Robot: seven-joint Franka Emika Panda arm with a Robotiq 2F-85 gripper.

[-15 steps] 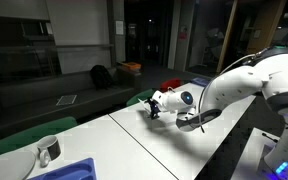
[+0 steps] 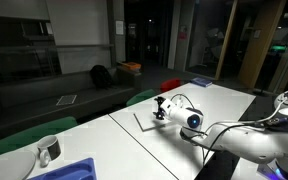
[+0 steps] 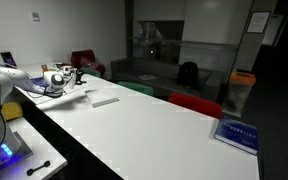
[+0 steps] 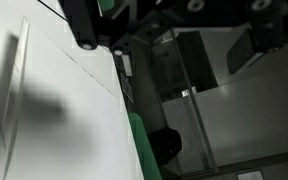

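In exterior view 1 my gripper (image 2: 161,107) is above the white table, close to a thin flat pale slab (image 2: 145,122) with a dark edge line. Exterior view 2 has the gripper (image 3: 76,76) at the far left, beside the same flat slab (image 3: 102,99). From the wrist, one dark finger (image 4: 252,47) sits well apart from the other side of the fingers, and nothing shows between them. White flat surfaces with a raised edge (image 4: 20,95) fill the left of the wrist view. The fingertips themselves are too small to make out in the exterior views.
A mug (image 2: 49,149), a plate (image 2: 11,164) and a blue tray (image 2: 69,170) are at the near left. Blue books (image 3: 236,135) lie at the other table end. Green and red chairs (image 3: 195,104) line the edge. Mid-table is bare.
The arm has come down and shifted to the right in exterior view 1, its forearm now lying lower. The gripper moved slightly right. The slab has not visibly moved.
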